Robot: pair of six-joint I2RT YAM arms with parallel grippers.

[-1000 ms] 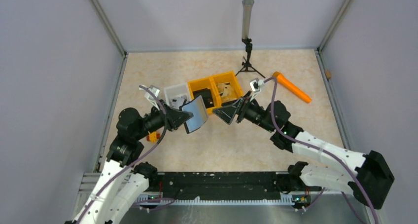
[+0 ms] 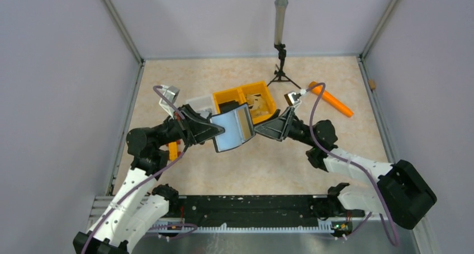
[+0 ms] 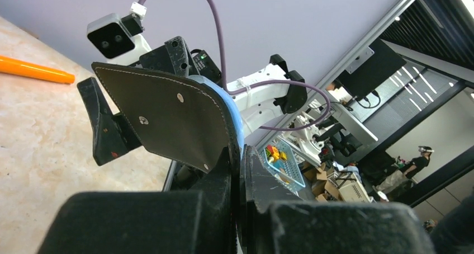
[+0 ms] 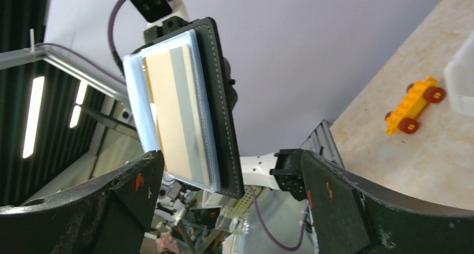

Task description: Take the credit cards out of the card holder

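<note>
A dark card holder (image 2: 229,132) with a pale blue lining is held up between the arms by my left gripper (image 2: 217,130), which is shut on it; its dark stitched back (image 3: 162,114) fills the middle of the left wrist view. In the right wrist view the holder (image 4: 176,111) shows a cream card-like strip inside. My right gripper is open, its fingers either side of the view, facing the holder's inner side with nothing between them.
Behind are a yellow divided bin (image 2: 265,100) and a white tray (image 2: 195,103). An orange tube (image 2: 335,102) lies at the right, a microphone stand (image 2: 279,69) stands at the back, and a toy car (image 4: 413,106) is at the left. The front of the table is clear.
My left gripper and the holder have moved right and turned, showing more of the inside. My right gripper has shifted right and its arm has changed posture, staying facing the holder.
</note>
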